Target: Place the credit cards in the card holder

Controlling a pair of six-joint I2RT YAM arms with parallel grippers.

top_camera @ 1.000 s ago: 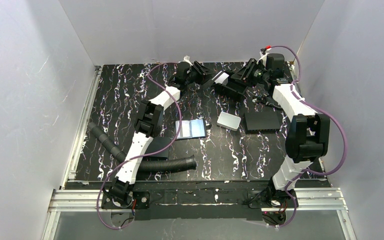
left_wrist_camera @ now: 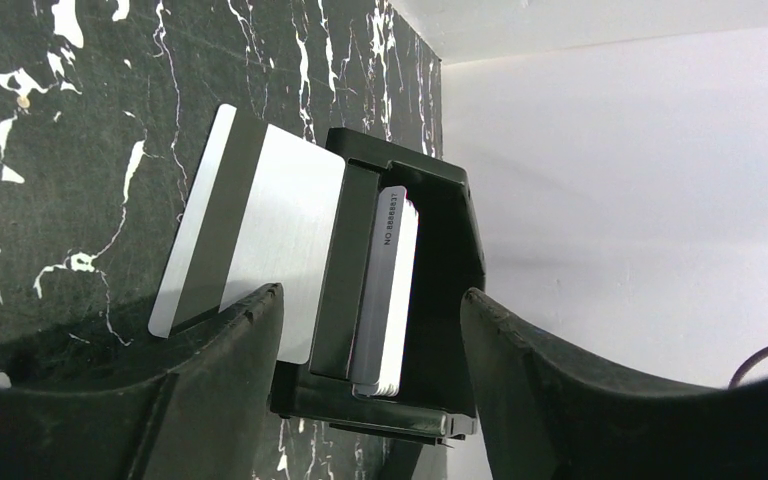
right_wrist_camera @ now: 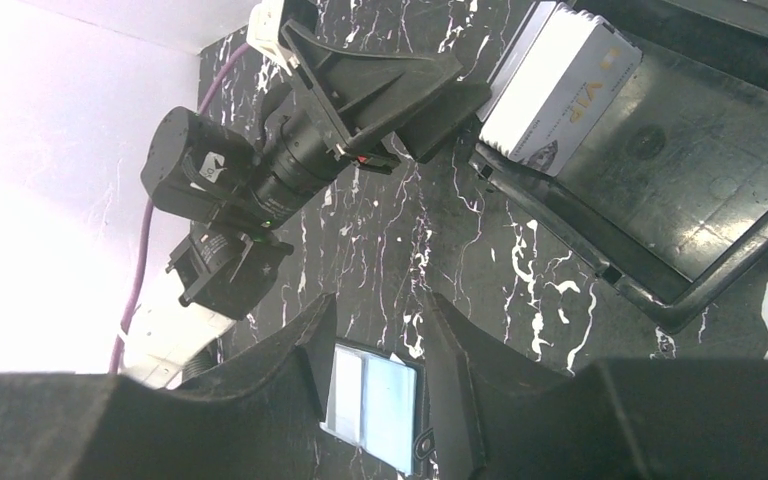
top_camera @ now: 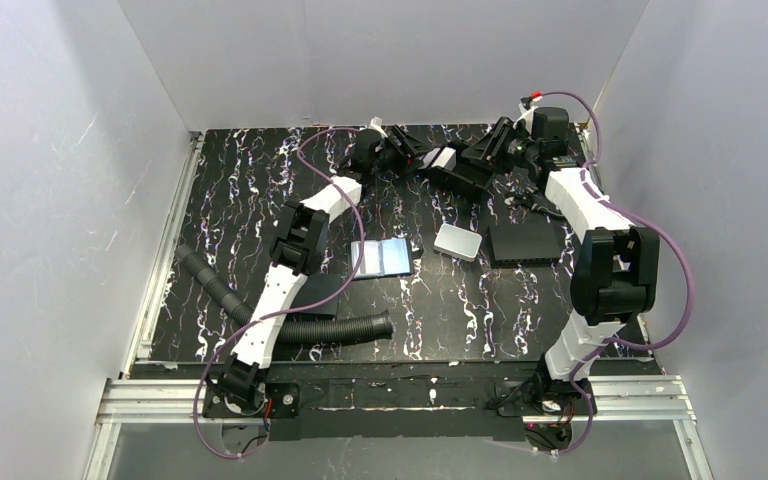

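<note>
A black box [top_camera: 465,178] at the back holds several upright cards, whose front one reads VIP in the right wrist view. A loose striped white card [left_wrist_camera: 285,215] leans against the box's outer side and is partly hidden by a finger of my left gripper. My left gripper is open above the box, its fingers well apart. An open wallet-like card holder [top_camera: 382,257] with clear pockets lies mid-table. My right gripper is open, over the table beside the box, with nothing between its fingertips.
A small white tray [top_camera: 457,241] and a black device [top_camera: 523,244] lie right of the card holder. A ribbed hose [top_camera: 325,330] and a dark flat piece [top_camera: 317,296] lie front left. The front middle is clear.
My left gripper has shifted slightly right and toward the box. The right arm, card holder and other objects have stayed where they were.
</note>
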